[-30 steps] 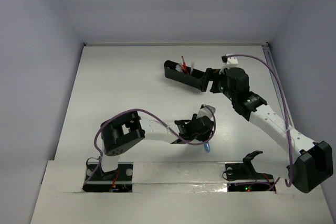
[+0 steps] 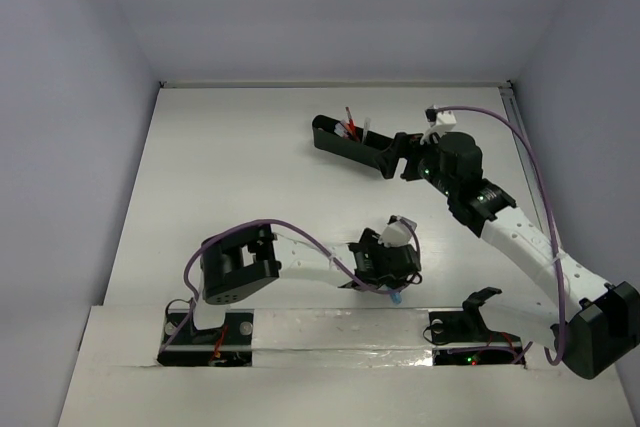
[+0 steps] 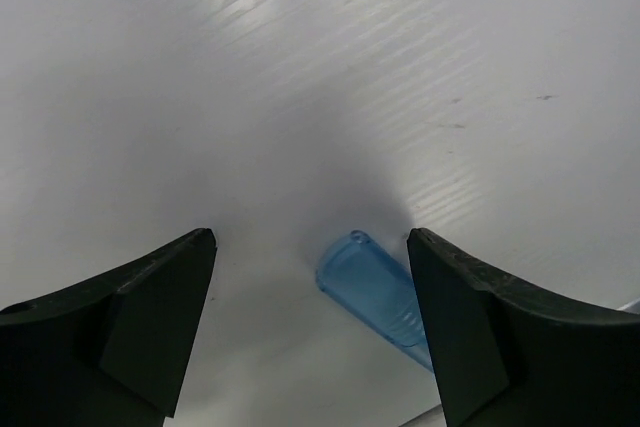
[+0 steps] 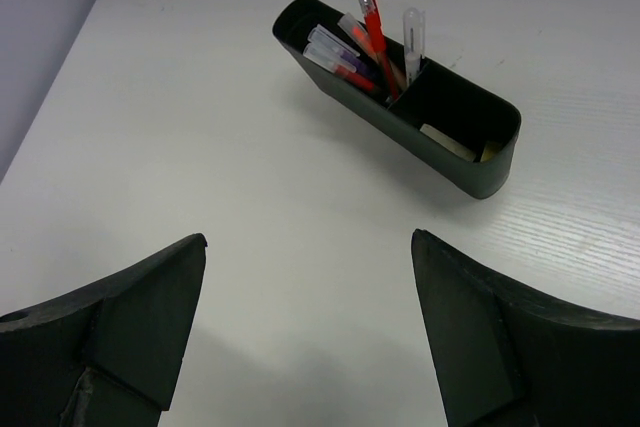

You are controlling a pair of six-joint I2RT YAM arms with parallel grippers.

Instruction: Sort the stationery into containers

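A blue translucent stationery piece (image 3: 368,287) lies on the table near its front edge; my left gripper is open just over it, the piece beside and partly behind the right finger. In the top view its blue end (image 2: 395,296) peeks out below that gripper. A black divided container (image 4: 420,142) stands at the back centre, holding several pens, one red (image 4: 372,22) standing tilted, and small pale items in the near compartment. My right gripper hangs open, facing the container, nothing between its fingers.
The table's left half (image 2: 220,157) is clear. Walls bound the table at back and sides. The right arm spans the table's right side.
My left gripper has moved toward the front edge, covering more of the blue piece. The right gripper has shifted very slightly.
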